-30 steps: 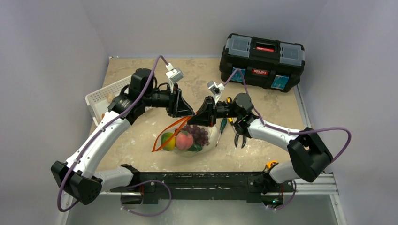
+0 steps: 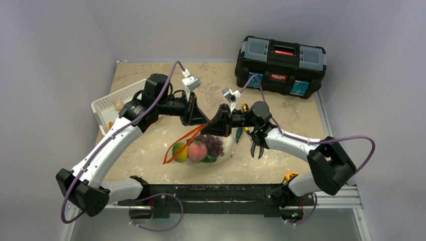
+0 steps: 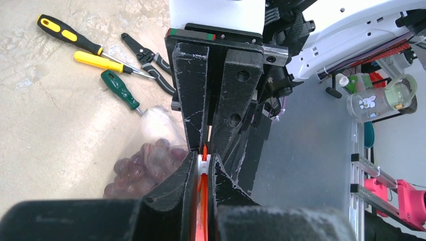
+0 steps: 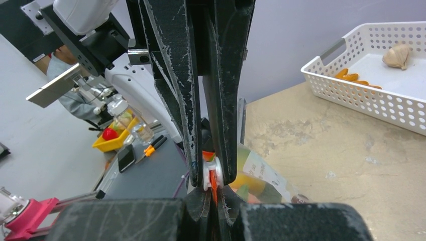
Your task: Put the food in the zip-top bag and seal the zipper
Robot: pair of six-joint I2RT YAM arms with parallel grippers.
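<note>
The clear bag holds dark grapes, a peach and a yellow-green fruit. Its orange zipper strip forms an open loop at the lower left and narrows toward both grippers. My left gripper is shut on the white slider at the strip's upper end. Right beside it, fingertips almost touching, my right gripper is shut on the strip's end; the orange shows between its tips below the slider.
A white basket at the left holds garlic and small orange pieces. Screwdrivers and pliers lie right of the bag. A black toolbox stands at the back right.
Over the last second my left gripper has shifted slightly right, closer to the right one. My right arm looks still, and the loop of the strip keeps nearly the same shape.
</note>
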